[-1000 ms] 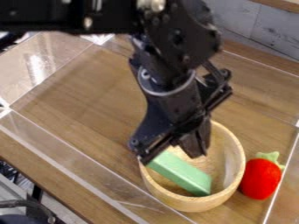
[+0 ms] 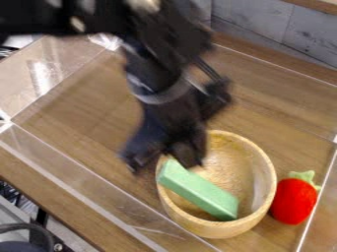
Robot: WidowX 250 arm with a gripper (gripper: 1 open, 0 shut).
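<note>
The black gripper (image 2: 165, 148), blurred by motion, hangs over the left rim of a light wooden bowl (image 2: 247, 218); whether anything is between its fingertips is hard to make out. A pale green block (image 2: 202, 193) lies tilted inside the bowl, its upper end toward the left rim, just below the gripper. A red strawberry-like toy (image 2: 295, 202) with a green top sits outside the bowl, to its right.
The wooden table (image 2: 79, 118) is clear to the left and behind. Clear edging strips run along its front left, with cables beyond. A grey wall (image 2: 290, 39) stands at the back right.
The gripper has moved up and left from where it was a second ago. The green block shows more of its upper end now.
</note>
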